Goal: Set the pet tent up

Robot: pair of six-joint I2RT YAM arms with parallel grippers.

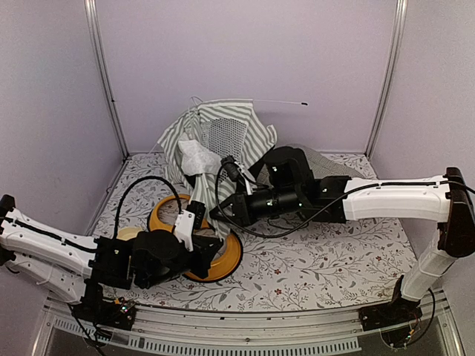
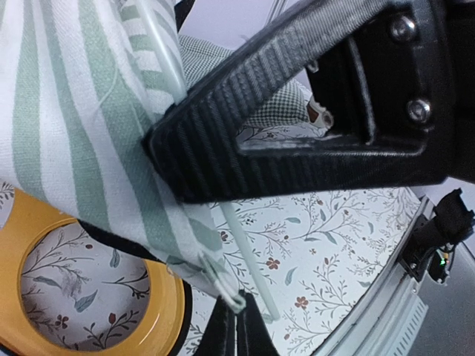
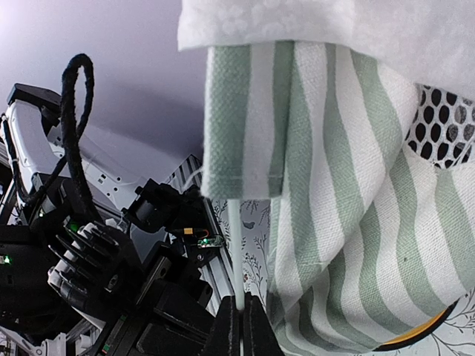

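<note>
The green-and-white striped tent (image 1: 256, 137) with a mesh window (image 1: 223, 137) and a white patch (image 1: 199, 157) stands crumpled at the back centre, its fabric hanging down between my grippers. My left gripper is shut at the fabric's lower tip, on what looks like a thin white cord or pole end. My right gripper is shut on a thin white pole (image 3: 236, 252) that runs out of a striped sleeve (image 3: 245, 119). In the left wrist view the right gripper's black body covers much of the upper right.
An orange ring (image 1: 234, 259) lies under the grippers. A grey cloth (image 1: 326, 159) lies at the back right. The table's front right (image 1: 334, 274) is clear; walls enclose the back and sides.
</note>
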